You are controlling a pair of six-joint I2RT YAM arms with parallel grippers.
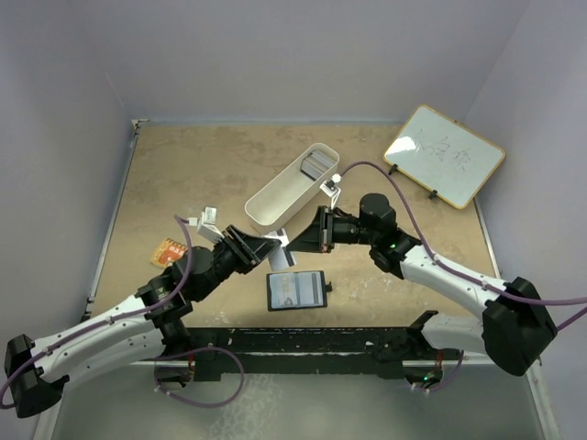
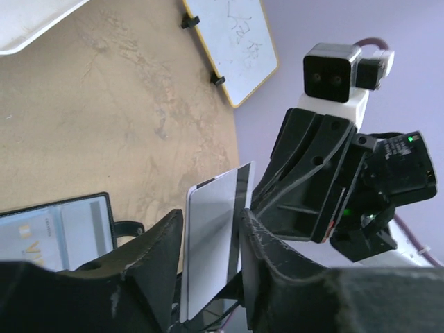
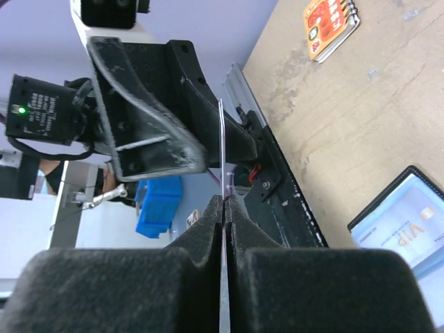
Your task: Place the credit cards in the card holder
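A white card with a dark stripe [image 1: 282, 260] is held up above the table between my two grippers. My right gripper is shut on it; edge-on, the card [image 3: 222, 149] shows as a thin line in the right wrist view. My left gripper is partly open, its fingers on either side of the same card [image 2: 211, 239]; whether either touches it I cannot tell. The black-edged card holder [image 1: 297, 290] lies open on the table just below, in front of the grippers. Further cards [image 1: 317, 165] lie in the white tray's far end.
The long white tray [image 1: 266, 203] stands behind the grippers. An orange notebook [image 1: 169, 252] lies on the left, and a whiteboard [image 1: 447, 156] stands at the back right. The table right of the holder is bare.
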